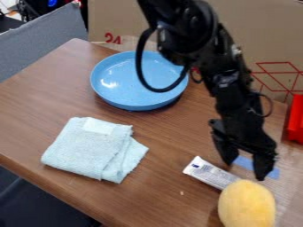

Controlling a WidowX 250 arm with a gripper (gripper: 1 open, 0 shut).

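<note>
My black gripper [244,152] points down on the right side of the table, just above and behind a white tube [211,173] and over a light blue strip [270,172]; it stands open, and I see nothing held in it. The tube lies at an angle, its right end against a yellow plush object [246,206] at the bottom edge. A folded pale blue towel [92,149] lies on the left. A blue plate [123,89] sits at the back, partly behind the arm.
A red object [295,120] stands at the right edge. A cardboard panel [272,53] backs the table. The wooden table [71,97] has free room at the left and in the centre.
</note>
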